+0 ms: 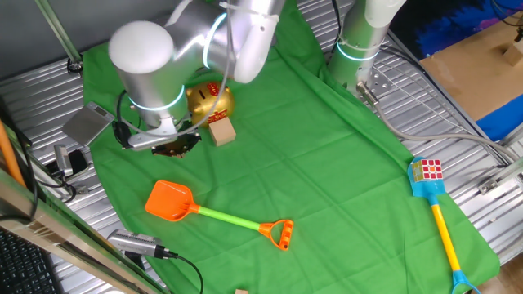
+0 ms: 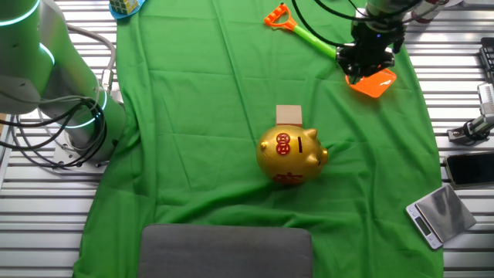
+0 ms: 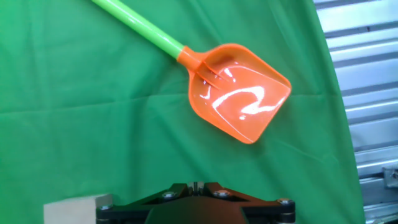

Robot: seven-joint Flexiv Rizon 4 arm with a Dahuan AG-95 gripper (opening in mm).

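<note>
My gripper (image 1: 178,149) hangs above the green cloth, left of a wooden block (image 1: 221,131) and a golden piggy bank (image 1: 210,103). In the wrist view its fingers meet at the bottom middle; the gripper looks shut, with nothing visible between the tips. Ahead of it lies a toy shovel with an orange scoop (image 3: 239,93) and a green shaft (image 3: 140,26). The shovel's orange handle (image 1: 282,234) points toward the middle of the cloth. Part of the block (image 3: 74,210) shows at the wrist view's lower left. From the second exterior view, my gripper (image 2: 355,73) overlaps the scoop.
A blue-and-yellow shovel (image 1: 444,233) at the right carries a patterned cube (image 1: 426,170) on its scoop. A scale (image 2: 441,216) and a phone (image 2: 472,170) lie beside the cloth. A dark grey pad (image 2: 225,251) borders it. The cloth's middle is free.
</note>
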